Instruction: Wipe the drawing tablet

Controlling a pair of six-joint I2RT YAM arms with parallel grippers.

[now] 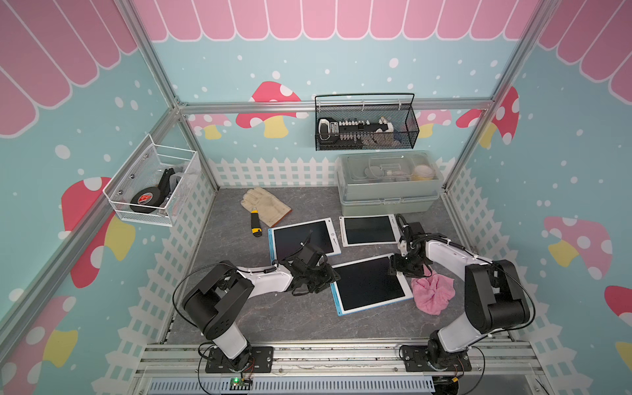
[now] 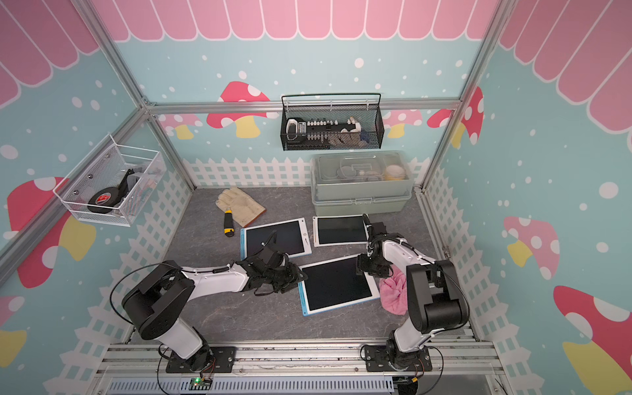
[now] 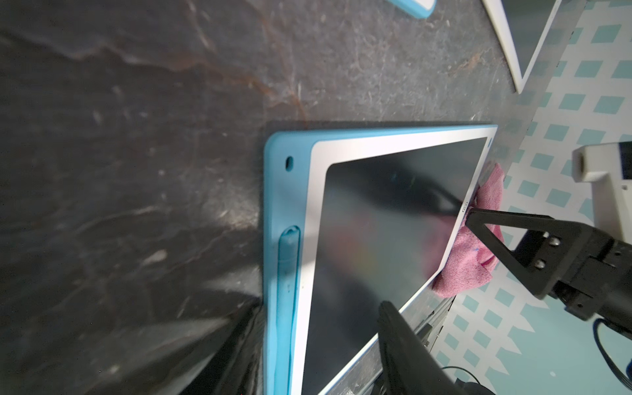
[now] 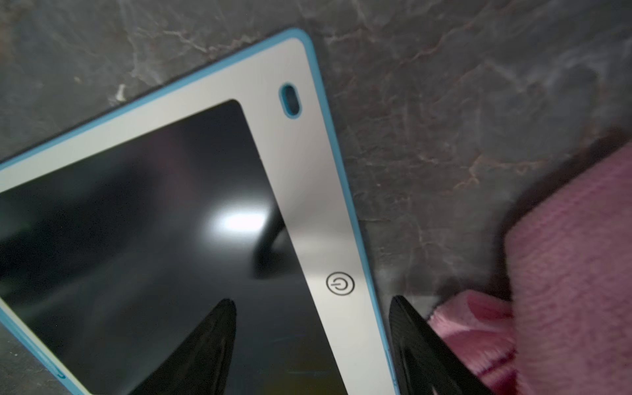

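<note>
The front drawing tablet [image 1: 368, 283], blue-backed with a white bezel and dark screen, lies flat on the table. My left gripper [image 1: 324, 279] is low at its left edge, fingers [image 3: 237, 349] apart either side of that blue edge, which carries a stylus. My right gripper [image 1: 403, 266] hangs open over the right bezel, near the power button [image 4: 340, 283], with nothing visible between its fingers. The crumpled pink cloth [image 1: 432, 293] lies on the table right of the tablet, partly under the right arm.
Two other tablets [image 1: 302, 240] [image 1: 368, 229] lie behind. A glove [image 1: 266, 204] and yellow-black tool [image 1: 255, 223] sit back left. A lidded box [image 1: 388, 191] fills the back right. The front left table is clear.
</note>
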